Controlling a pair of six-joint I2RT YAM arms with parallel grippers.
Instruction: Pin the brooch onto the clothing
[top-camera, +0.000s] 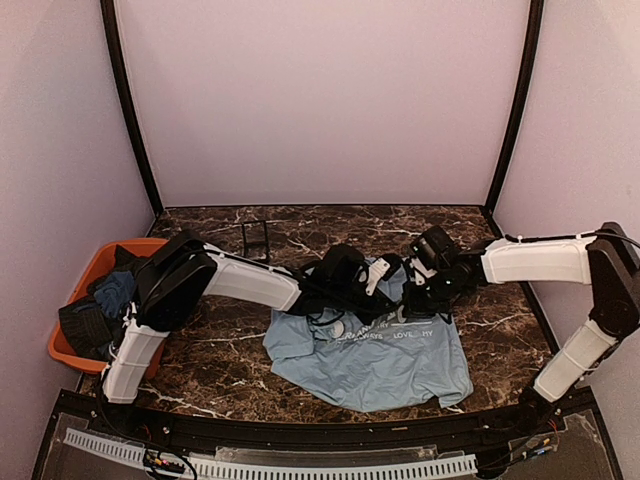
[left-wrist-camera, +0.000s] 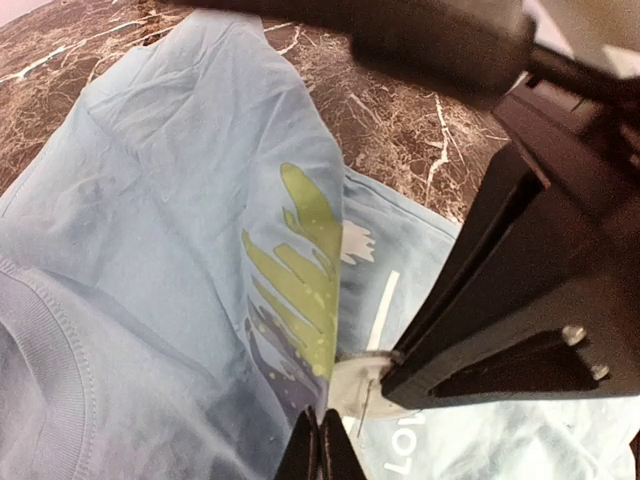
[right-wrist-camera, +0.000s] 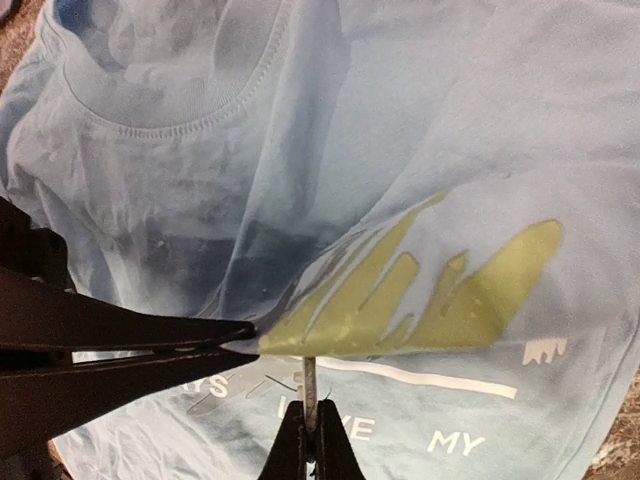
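Observation:
The light blue shirt (top-camera: 400, 370) lies spread on the table, its neckline toward the back. My left gripper is shut on a raised fold (left-wrist-camera: 305, 270) of the shirt with a yellow-green print. Beside that fold is the brooch (left-wrist-camera: 365, 385), a round, pale metallic disc with a thin line across it. My right gripper is shut on the brooch (right-wrist-camera: 310, 378), which appears edge-on there, its upper end at the fold's lower edge. Whether its pin passes through the cloth, I cannot tell. In the top view both grippers meet over the shirt and largely hide the brooch.
An orange basket (top-camera: 68, 354) with dark cloths stands at the left. A small black frame (top-camera: 256, 240) stands at the back. The marbled table (top-camera: 215, 370) is otherwise bare to the left of the shirt and along the back.

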